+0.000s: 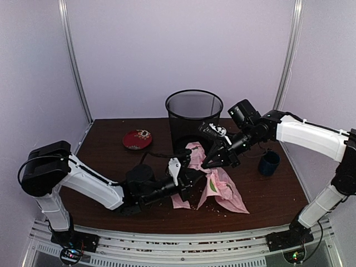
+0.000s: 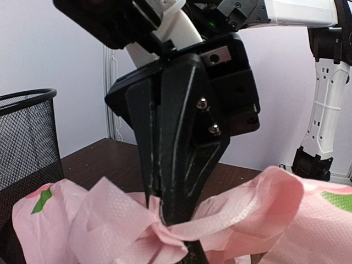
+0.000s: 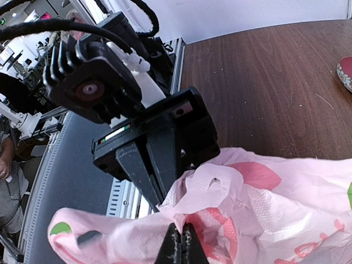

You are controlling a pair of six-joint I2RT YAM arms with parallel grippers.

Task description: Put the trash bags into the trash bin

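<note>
A crumpled pink trash bag (image 1: 229,196) with green and red prints hangs and spreads in front of the black mesh bin (image 1: 192,127). My right gripper (image 1: 204,164) is shut on the bag; in the left wrist view, pink film bunches at the tips of the right gripper. Close beside it in the top view is my left gripper (image 1: 200,176), shut, its tips against the bag. Folds of the bag (image 3: 264,220) cover the tips of the left gripper in the right wrist view, so nothing shows held between them.
A red plate (image 1: 137,139) lies on the left of the dark table, and a dark blue cup (image 1: 268,163) stands on the right. Small light crumbs (image 1: 218,213) are scattered near the front. Both arms are very close together.
</note>
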